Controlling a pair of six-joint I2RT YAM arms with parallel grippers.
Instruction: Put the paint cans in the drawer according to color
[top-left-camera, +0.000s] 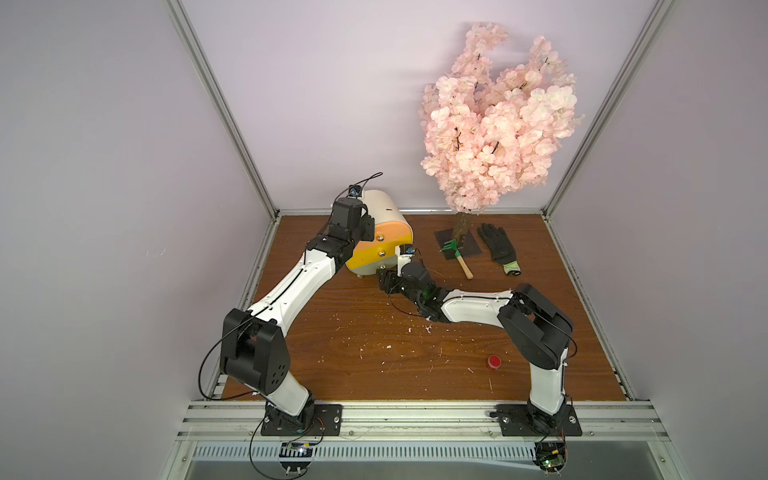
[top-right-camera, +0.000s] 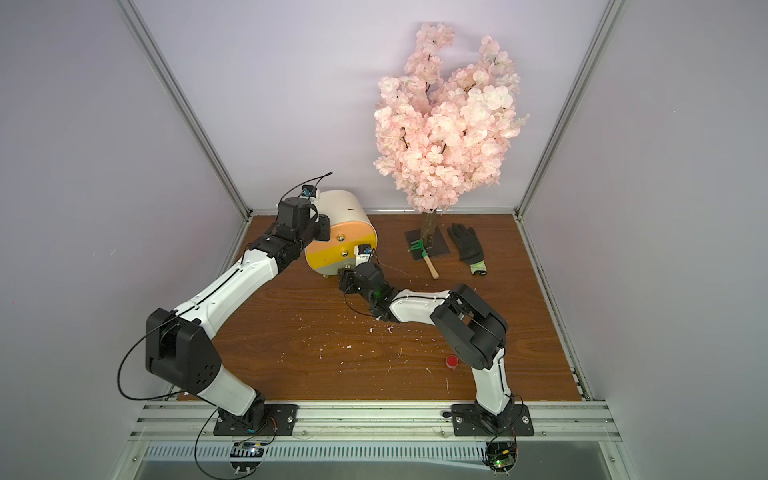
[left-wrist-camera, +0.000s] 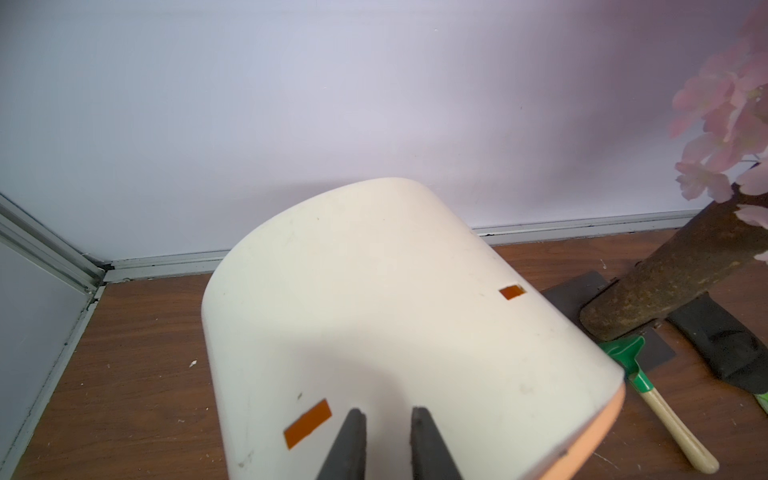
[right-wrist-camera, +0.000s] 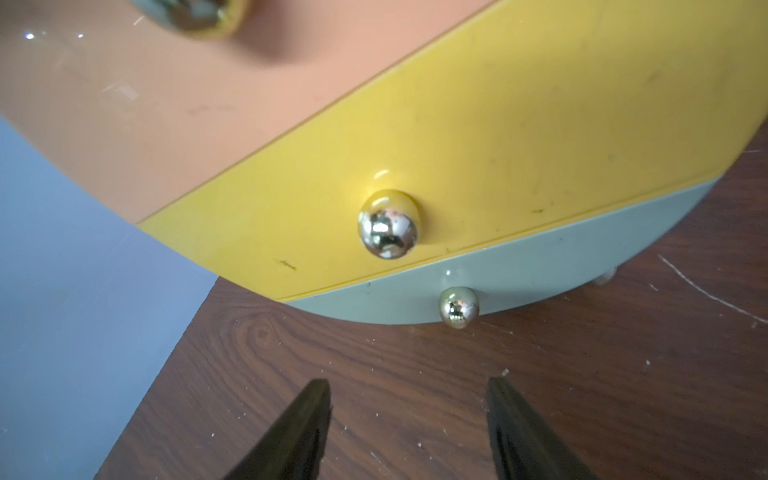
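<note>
The white rounded cabinet (left-wrist-camera: 376, 304) has a closed front with a pink drawer (right-wrist-camera: 200, 104), a yellow drawer (right-wrist-camera: 560, 112) and a grey-blue bottom drawer (right-wrist-camera: 544, 264), each with a metal knob. My left gripper is shut over the cabinet's top; what lies between its fingers is not visible. My right gripper is open in front of the drawers, below the yellow drawer's knob (right-wrist-camera: 389, 228), with nothing between its fingers. A red paint can (top-left-camera: 494, 361) rests on the table at the front right.
A blossom tree (top-left-camera: 496, 128) stands behind at the right, with a green-headed garden tool (top-left-camera: 460, 261) and a black glove (top-left-camera: 500, 248) by its base. The front middle of the table (top-left-camera: 376, 352) is clear apart from small scraps.
</note>
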